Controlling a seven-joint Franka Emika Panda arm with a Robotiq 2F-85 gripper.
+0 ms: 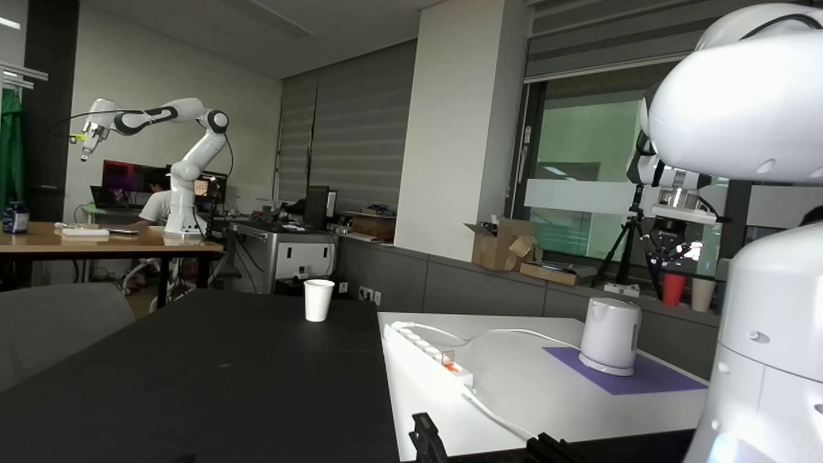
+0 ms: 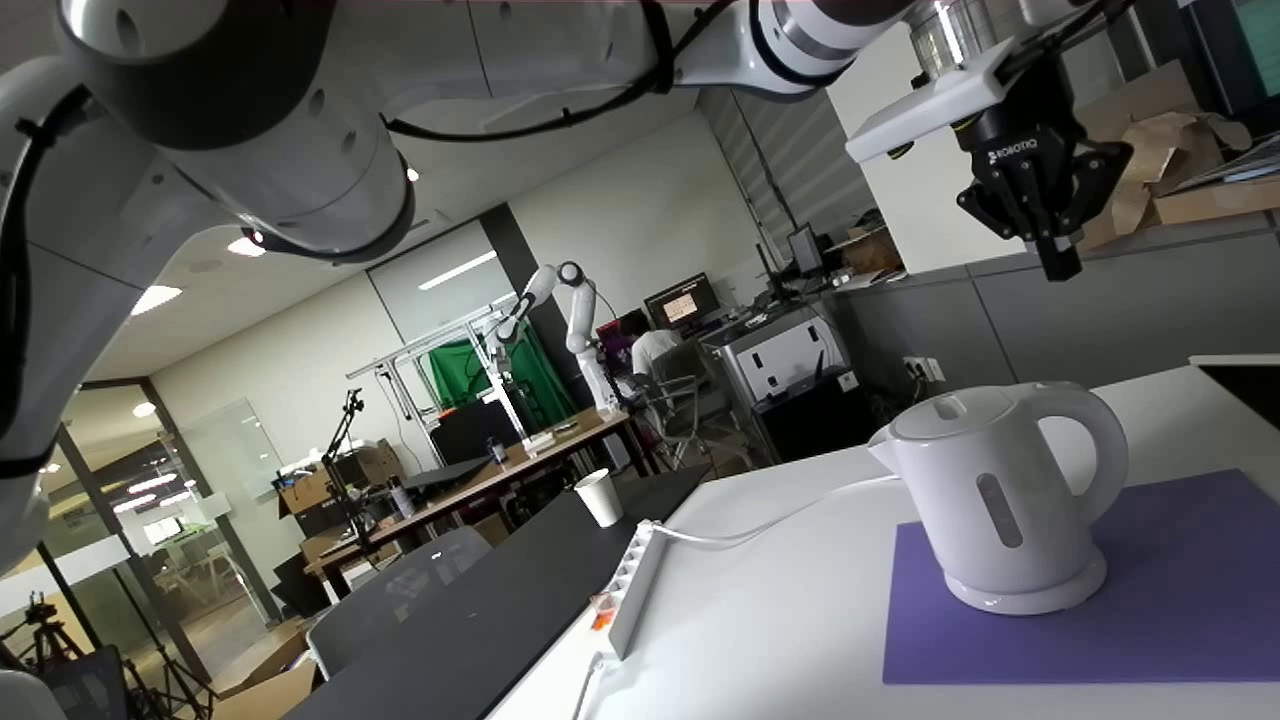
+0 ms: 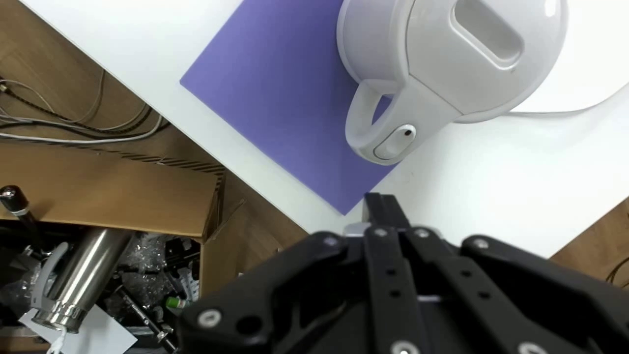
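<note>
A white electric kettle point(image 2: 990, 510) stands upright on a purple mat point(image 2: 1152, 624) on the white table. Its lid is closed, and in the wrist view its handle point(image 3: 386, 132) points toward my gripper. The fingers are shut with nothing visible between them. In exterior view 2 the gripper point(image 2: 1058, 264) hangs in the air above and behind the kettle, clear of it. A white paper cup point(image 1: 317, 300) stands on the black table beyond.
A white power strip point(image 1: 432, 354) lies along the white table's left edge, and the kettle's cord point(image 1: 501, 332) runs to it. Below the table edge, an open cardboard box point(image 3: 106, 189) holds assorted items. Much of the white tabletop is bare.
</note>
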